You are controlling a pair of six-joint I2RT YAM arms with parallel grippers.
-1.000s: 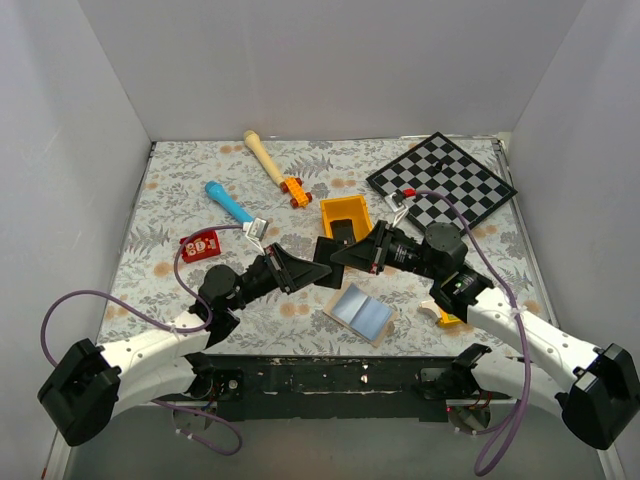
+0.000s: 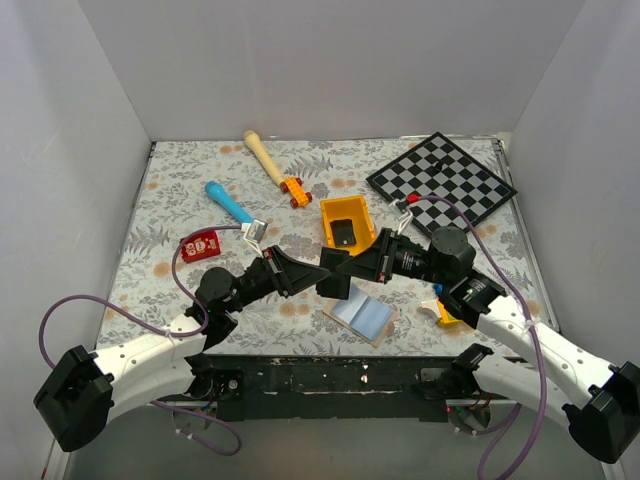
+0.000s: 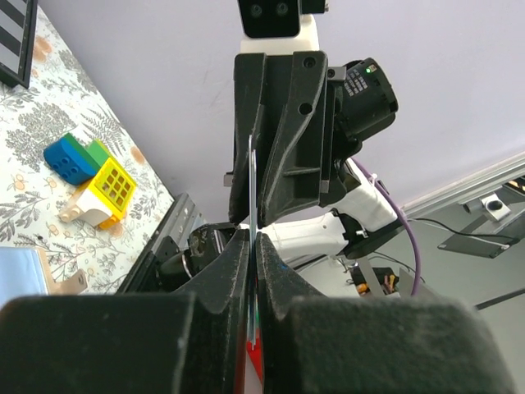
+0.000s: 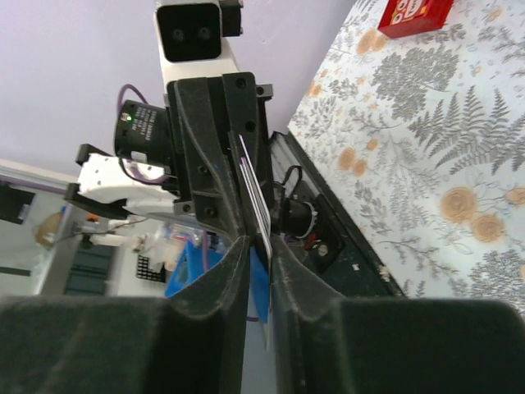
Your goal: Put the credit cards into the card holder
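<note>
A thin dark flat piece [image 2: 333, 287], card-sized, hangs upright between my two grippers above the table. Its face shows in the top view; whether it is the holder or a card, I cannot tell. My left gripper [image 2: 324, 277] is shut on its left edge. Seen edge-on in the left wrist view, the dark piece [image 3: 253, 189] is a pale line running from the left fingers [image 3: 271, 283] to the right ones. My right gripper is slightly open around its edge, with a narrow gap showing. In the right wrist view the dark piece [image 4: 256, 197] shows close thin layers.
Below lies a light-blue pad [image 2: 364, 314]. A yellow bin [image 2: 334, 213] holding a dark item stands behind the grippers. A chessboard [image 2: 440, 180] lies at back right, a red box [image 2: 200, 246] at left, and toy blocks [image 3: 115, 187] at the front right.
The right arm has shifted slightly rightward and toward the front. The dark piece now hangs a little lower and farther right in the top view. The left arm has barely moved.
</note>
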